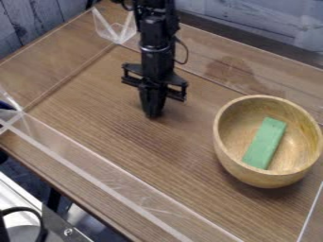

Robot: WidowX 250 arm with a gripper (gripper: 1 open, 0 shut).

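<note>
The black gripper [154, 95] points straight down over the middle-left of the wooden table [113, 170], low near its surface. Its fingertips are dark and blurred together, so I cannot tell how far apart they are or whether anything is between them. A round wooden bowl [235, 113] stands at the right, apart from the gripper, with a green rectangular block [263, 142] lying inside it.
The table's left and front-left edges show, with dark cables [23, 216] beyond the lower left corner. Bare table lies left of and in front of the gripper. A wall [265, 19] runs along the back.
</note>
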